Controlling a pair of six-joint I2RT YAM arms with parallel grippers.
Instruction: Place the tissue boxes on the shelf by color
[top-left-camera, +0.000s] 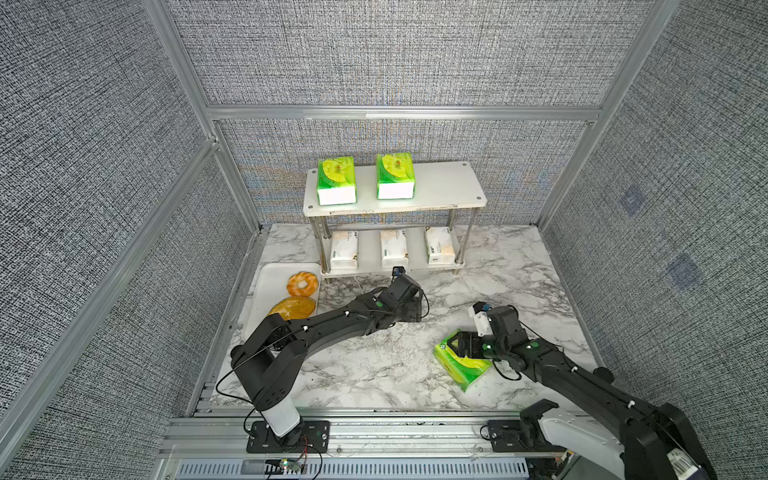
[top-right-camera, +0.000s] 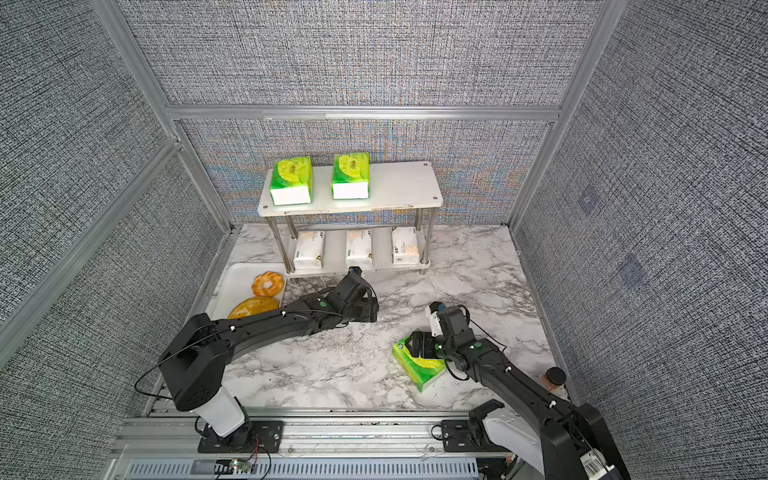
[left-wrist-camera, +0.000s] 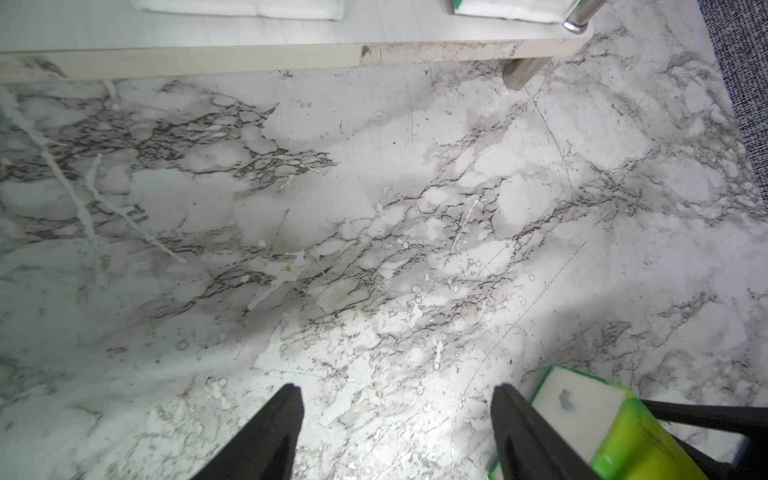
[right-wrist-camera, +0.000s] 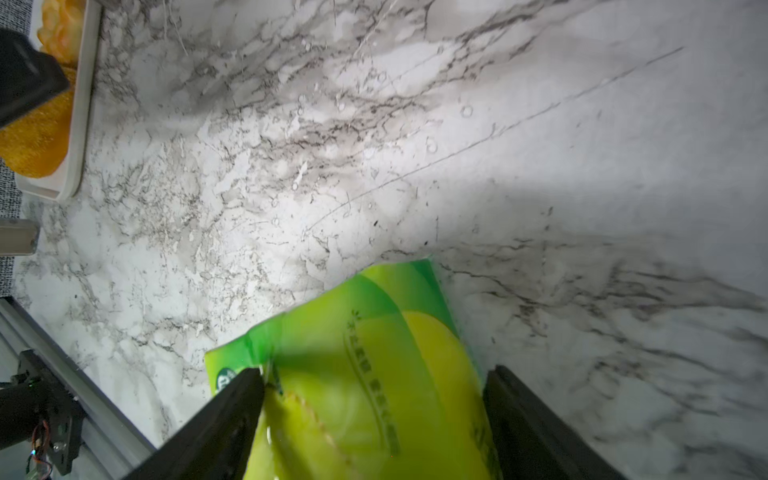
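A green-yellow tissue pack (top-left-camera: 461, 366) lies on the marble table at front right. My right gripper is above it, part open and moving, with its fingers on either side of the pack (right-wrist-camera: 376, 352); whether both touch it cannot be told. Over bare table to the left, my left gripper stands open and empty. Two green packs (top-left-camera: 337, 177) (top-left-camera: 395, 174) occupy the left and middle of the shelf's top board (top-left-camera: 448, 185). Three white packs (top-left-camera: 345, 249) (top-left-camera: 393, 247) (top-left-camera: 439, 244) sit in a row on the lower board.
A white tray (top-left-camera: 267, 289) with a ring-shaped bread (top-left-camera: 301, 284) and a long loaf (top-left-camera: 292, 307) is at the left. The top board's right part is bare. A dark-lidded jar (top-right-camera: 553, 377) stands by the right wall. Open table lies between the arms.
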